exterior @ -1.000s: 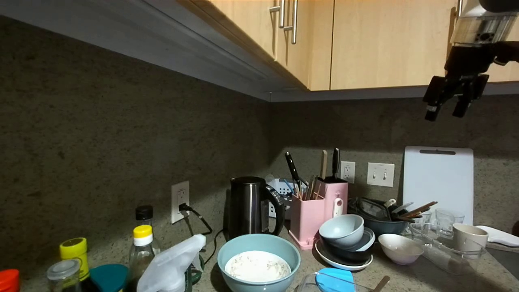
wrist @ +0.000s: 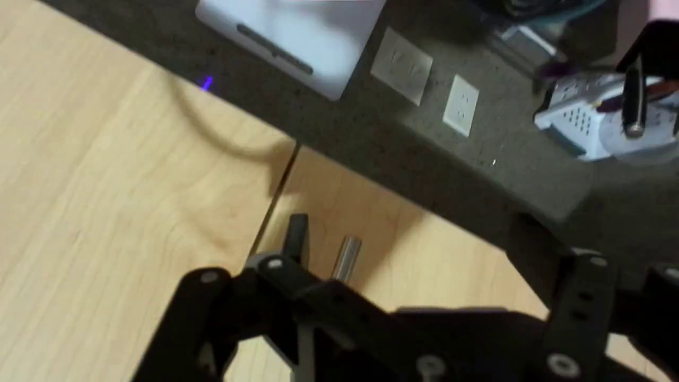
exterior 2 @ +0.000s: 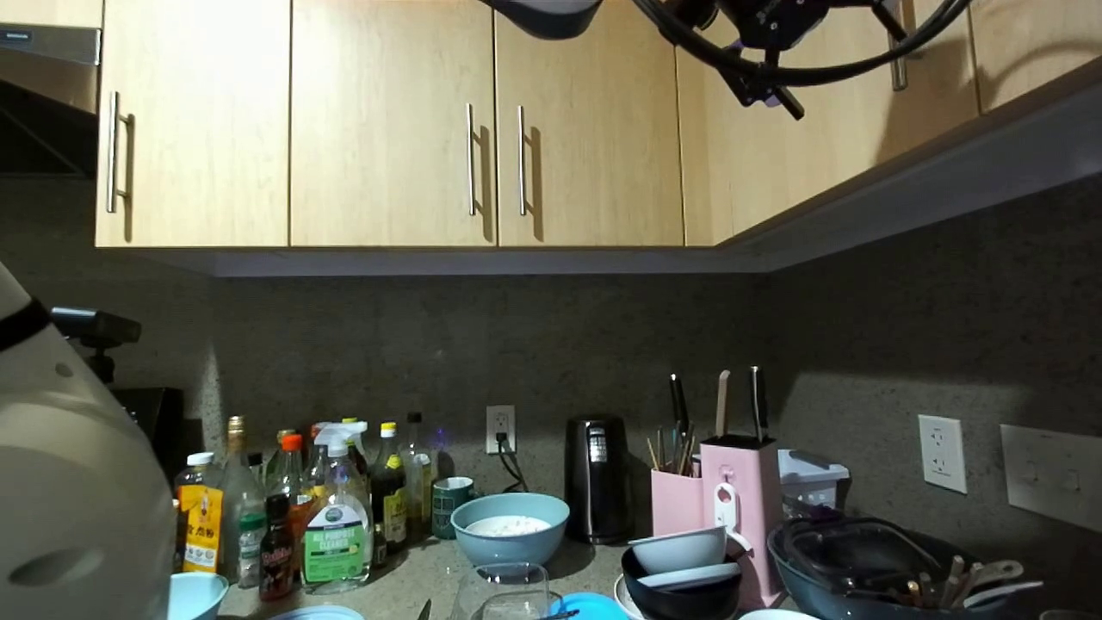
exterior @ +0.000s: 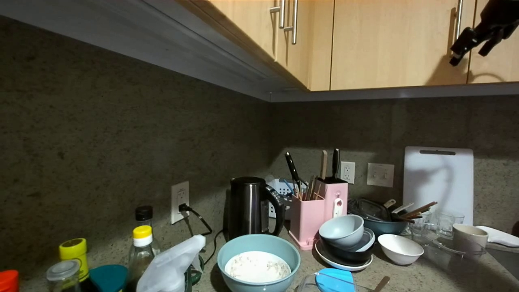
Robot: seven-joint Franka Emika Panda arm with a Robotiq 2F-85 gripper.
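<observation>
High on the right in exterior view 1, my black gripper is in front of the light wood upper cabinet. It stands open and empty, with its fingers slanting down to the left. The cabinet's metal bar handle is close to it in that view. From the wrist, the end of this handle appears between my spread fingers, nearer the left one; its depth from them I cannot tell. In exterior view 2 the gripper hangs at the top, partly behind a black cable.
Below, the counter holds a blue bowl of white powder, a black kettle, a pink knife block, stacked bowls and a white cutting board. Bottles crowd the left. Open air surrounds the gripper in front of the cabinets.
My gripper has risen from below the cabinet's bottom edge to in front of its door. It has turned from pointing down to slanting down-left.
</observation>
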